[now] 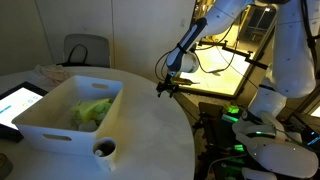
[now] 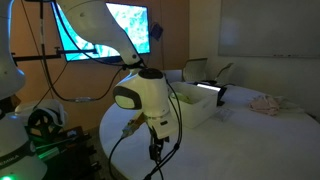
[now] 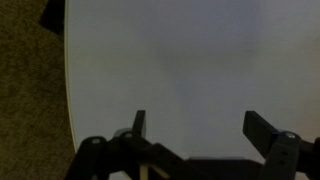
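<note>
My gripper (image 1: 168,93) is low over the right side of the white table (image 1: 160,135) in exterior view 1. Its fingers (image 3: 138,122) stand wide apart in the wrist view, open, with only bare tabletop between them. On the table's left side, well away from the gripper, is a white box (image 1: 60,137) with something green (image 1: 92,110) inside. A white cup (image 1: 105,154) with a dark inside stands in front of the box. Exterior view 2 shows the arm's white housing (image 2: 145,100) partly hiding the box.
Behind the box lies a pinkish cloth (image 1: 52,73). A lit screen (image 1: 15,108) is at the far left. The table edge (image 3: 68,90) and brown floor (image 3: 30,100) run along the wrist view's left. Between cup and gripper, the tabletop is clear.
</note>
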